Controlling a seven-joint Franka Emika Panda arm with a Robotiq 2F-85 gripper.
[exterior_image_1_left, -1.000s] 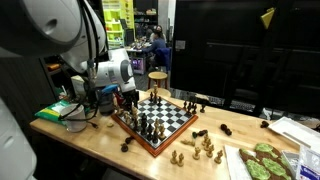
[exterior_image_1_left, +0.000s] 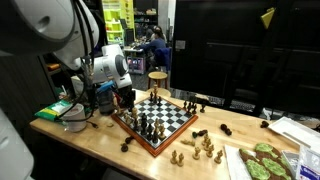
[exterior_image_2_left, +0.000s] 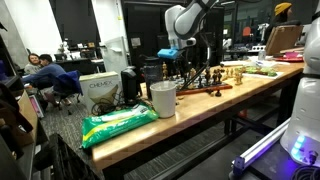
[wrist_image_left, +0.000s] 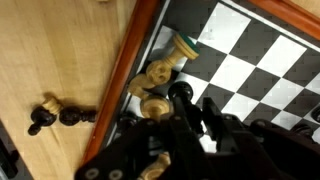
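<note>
A checkered chessboard (exterior_image_1_left: 163, 118) with a brown frame lies on the wooden table, holding several dark and light pieces. In the wrist view, my gripper is shut on a black chess piece (wrist_image_left: 181, 91), whose rounded part shows just beyond the dark fingers. The rest of that piece is hidden by them. Beside it, a light wooden piece (wrist_image_left: 165, 67) lies on its side, its green base toward the board's middle. Another light piece (wrist_image_left: 155, 106) is close by, near the frame. In the first exterior view the gripper (exterior_image_1_left: 122, 100) is over the board's left side, small and dark.
Off the board, dark pieces (wrist_image_left: 75, 116) lie on the table. Several light pieces (exterior_image_1_left: 197, 152) stand right of the board. A tray with green-topped items (exterior_image_1_left: 262, 163) is at the table's right; a white container (exterior_image_2_left: 163, 98) stands at one end.
The upper arm has shifted slightly left in the first exterior view. The board and the loose pieces look unmoved.
</note>
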